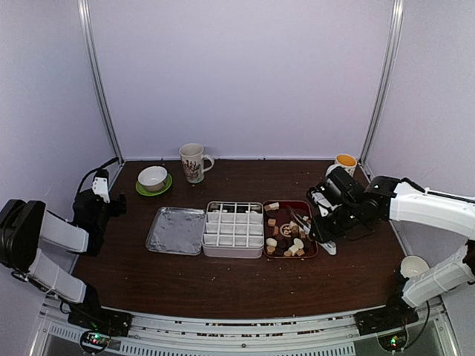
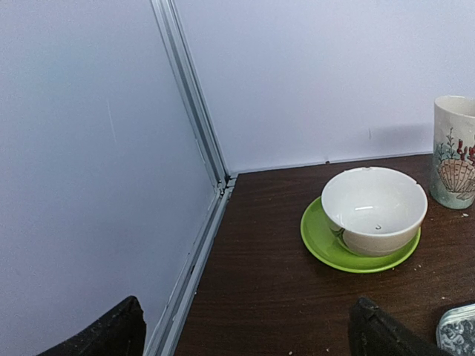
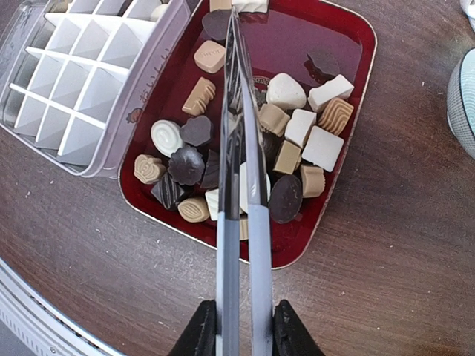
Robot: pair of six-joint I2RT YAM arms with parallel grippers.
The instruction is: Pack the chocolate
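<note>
A red tray (image 1: 312,248) holds mixed dark, milk and white chocolates, beside a white divided box (image 1: 232,251) with a silver lid (image 1: 175,230) to its left. My right gripper is shut on metal tongs (image 3: 257,222), whose tips reach over the far part of the red tray; whether they grip a chocolate is unclear. My left gripper stands open at the table's left side, with nothing between its fingers.
A bowl (image 1: 153,177) on a green saucer and a tall mug (image 1: 191,165) stand at the back left, another mug (image 1: 345,167) at the back right. The front of the table is clear but for a small white cup at the right corner, by the right arm.
</note>
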